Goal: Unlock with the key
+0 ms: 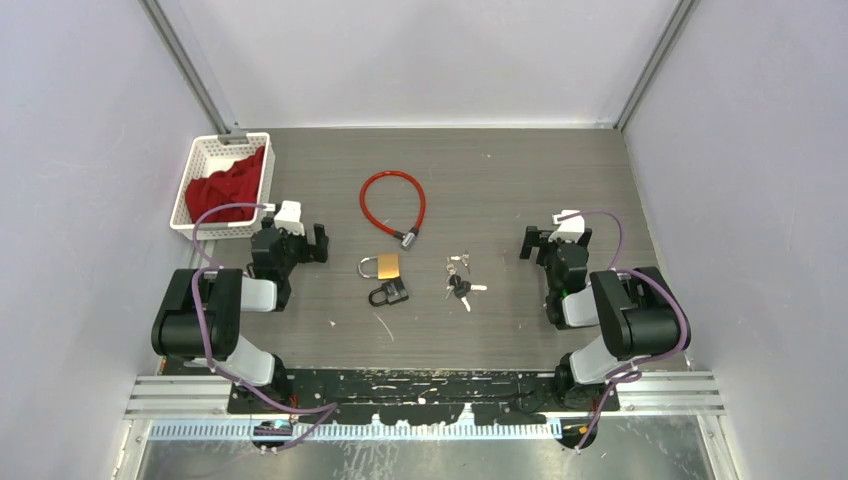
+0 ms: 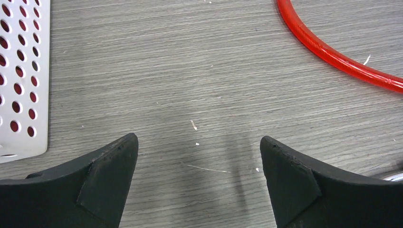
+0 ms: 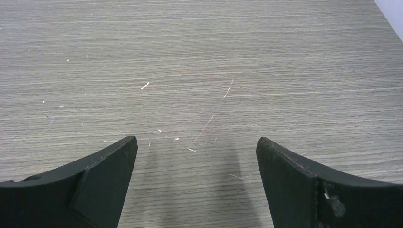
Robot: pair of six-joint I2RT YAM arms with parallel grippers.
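Near the table's middle lies a brass padlock [image 1: 389, 266] with its shackle pointing left. Just below it is a black padlock [image 1: 395, 290], tilted. Several keys [image 1: 461, 287], some with black heads, lie in a loose cluster right of the padlocks. A red cable lock [image 1: 422, 205] forms a loop farther back, its metal end at the front; part of the red cable [image 2: 328, 53] crosses the left wrist view. My left gripper is open and empty above bare table, left of the padlocks. Well right of the keys, my right gripper is also open, nothing between its fingers.
A white perforated basket [image 1: 263, 182] holding red cloth [image 1: 228, 187] stands at the back left, close to the left gripper. Grey side walls bound the table [image 1: 500, 180]. Its surface between the keys and the right gripper is clear.
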